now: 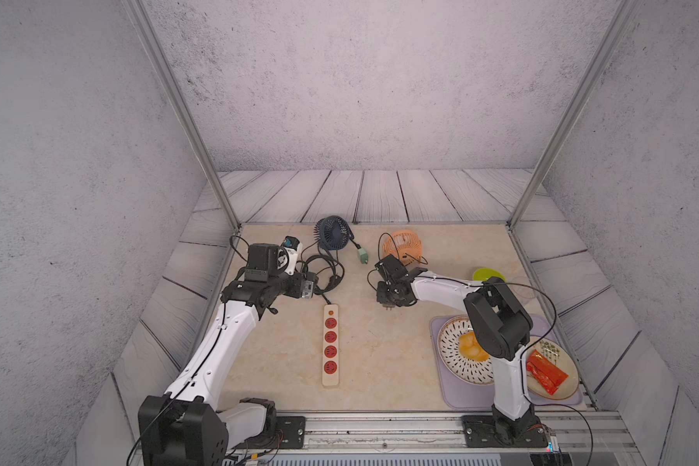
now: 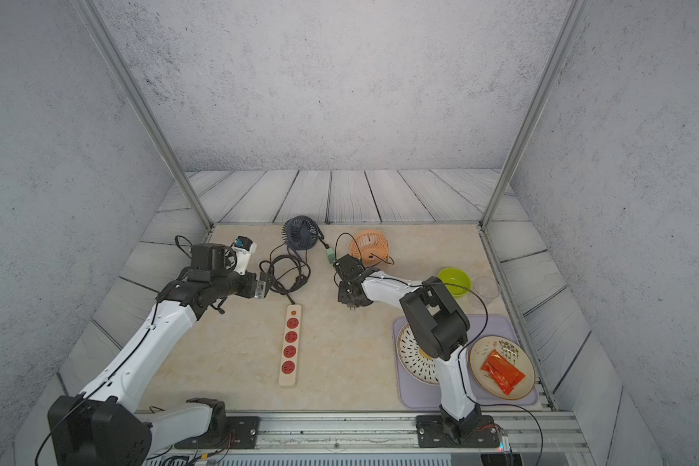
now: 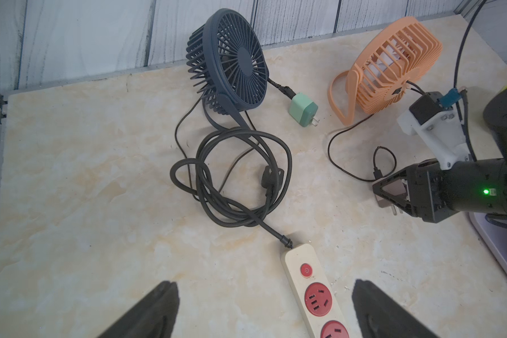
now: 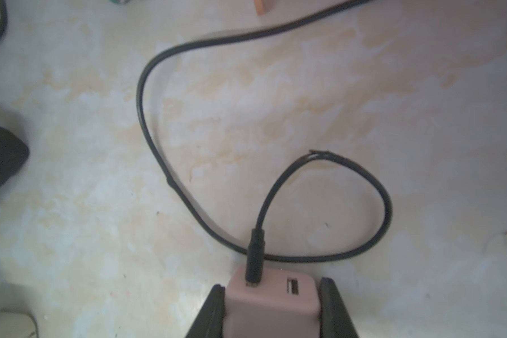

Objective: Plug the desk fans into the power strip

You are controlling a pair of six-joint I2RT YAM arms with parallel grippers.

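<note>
My right gripper is shut on a pink power adapter [image 4: 271,307], one finger against each side. A black cable plugs into the adapter's top and runs to the orange fan [image 3: 397,64]. Prongs poke out at the adapter's lower end in the left wrist view, close over the table. To its left lies the white power strip [image 1: 331,376] with a row of red sockets, none occupied. The dark blue fan [image 3: 231,62] stands at the back, wired to a green adapter [image 3: 303,109] on the table. My left gripper is open and empty, left of the strip.
A coil of black cord [image 3: 208,194] lies behind the strip. On the right, a lilac tray [image 1: 450,396] carries plates and a red packet [image 1: 546,372], with a green bowl [image 2: 454,281] behind. Table between strip and tray is clear.
</note>
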